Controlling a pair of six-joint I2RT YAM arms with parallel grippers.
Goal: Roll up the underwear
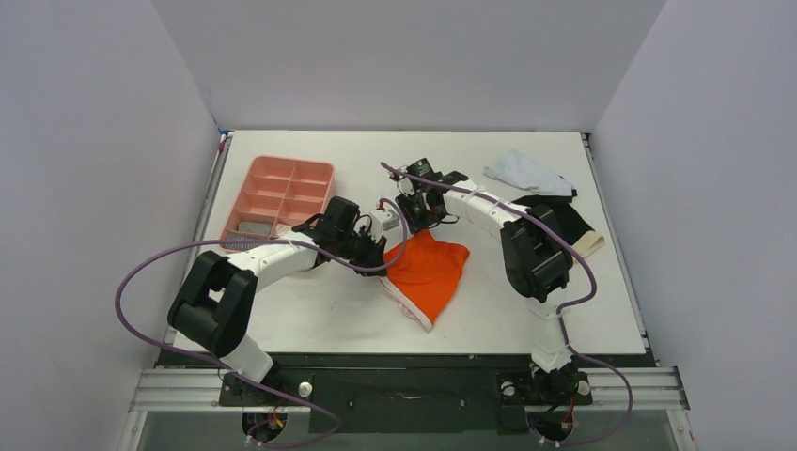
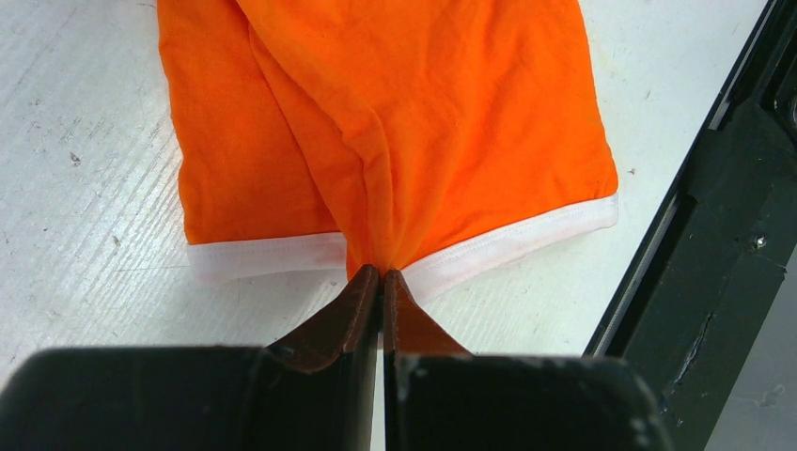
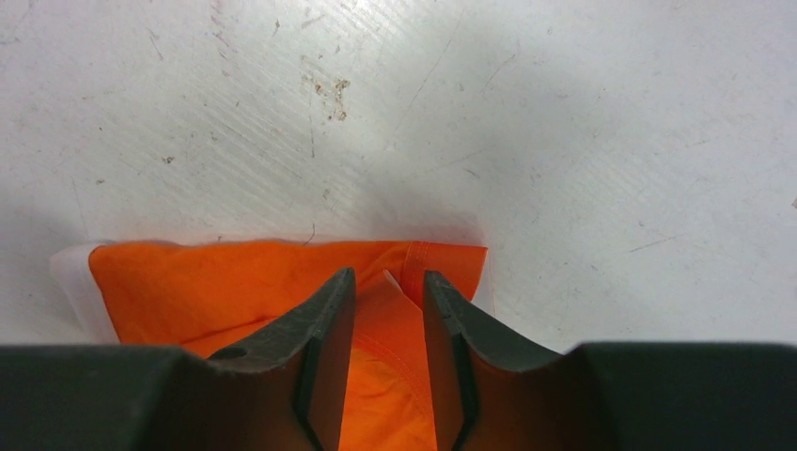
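Observation:
Orange underwear (image 1: pixel 430 272) with a white waistband (image 2: pixel 512 246) lies spread on the table. My left gripper is shut on a gathered fold of the cloth at the waistband side. In the right wrist view, my right gripper is part open, its fingers (image 3: pixel 324 315) on either side of a raised orange fold. Whether its fingertips touch the cloth I cannot tell. From above, the arms hide the upper left part of the underwear.
A pink divided box (image 1: pixel 291 172) with grey items inside stands at the left. Folded light-blue cloth (image 1: pixel 529 172) and black cloth (image 1: pixel 570 224) lie at the right. Bare table (image 1: pixel 310 315) shows at the front left.

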